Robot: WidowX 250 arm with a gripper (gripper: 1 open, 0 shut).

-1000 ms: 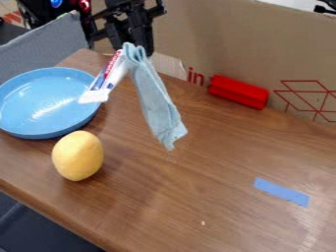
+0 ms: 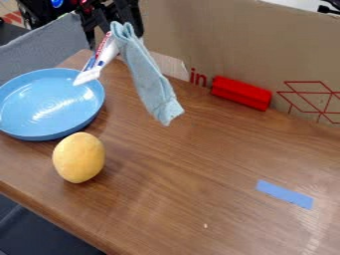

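My gripper (image 2: 117, 24) is at the top left of the camera view, shut on a pale blue cloth (image 2: 151, 82) that hangs down over the wooden table. Alongside the cloth hangs a white tube (image 2: 97, 58) with red and blue print, its upper end at the gripper; whether it is gripped or caught in the cloth I cannot tell. The fingertips are hidden behind these. A blue plate (image 2: 40, 112) lies at the left, and a yellow mango-like object (image 2: 79, 157) sits in front of it.
A red block (image 2: 241, 92) lies along the cardboard wall (image 2: 233, 40) at the back. A blue tape strip (image 2: 284, 193) is on the right of the table (image 2: 186, 199). The middle and front right are clear. A grey cloth (image 2: 34, 50) lies at the back left.
The gripper has risen and moved slightly left, carrying the cloth and tube upward. The plate, yellow object and red block have not moved.
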